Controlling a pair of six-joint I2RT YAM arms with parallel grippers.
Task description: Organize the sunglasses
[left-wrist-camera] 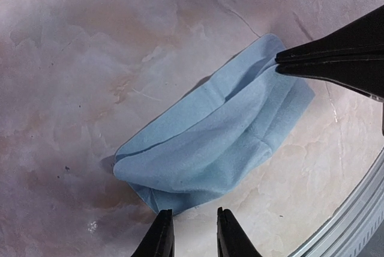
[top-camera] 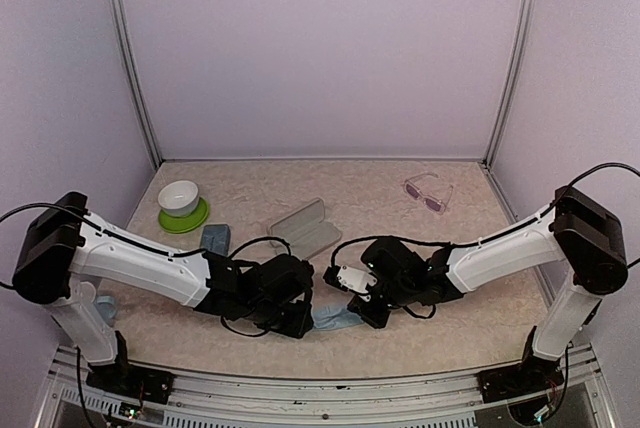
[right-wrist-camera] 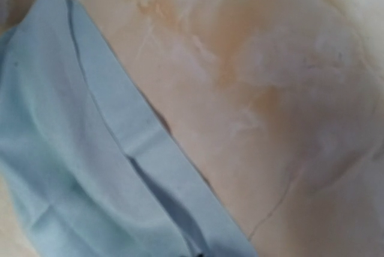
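The pink-tinted sunglasses [top-camera: 433, 204] lie unfolded at the back right of the table. An open grey case [top-camera: 317, 239] rests near the middle, partly behind my left arm. In front of it is a light blue cloth [left-wrist-camera: 198, 149], folded over on itself. My right gripper is shut on the cloth's upper fold; in the right wrist view only a dark speck of it shows at the bottom edge. Near the cloth's lower corner, my left gripper stands part open, with no cloth seen between its fingers.
A white bowl [top-camera: 179, 195] sits on a green plate [top-camera: 168, 221] at the back left. A grey-blue object [top-camera: 215, 239] lies close behind my left arm. Bare table surrounds the sunglasses. The table's front rail [left-wrist-camera: 348, 221] runs close to the cloth.
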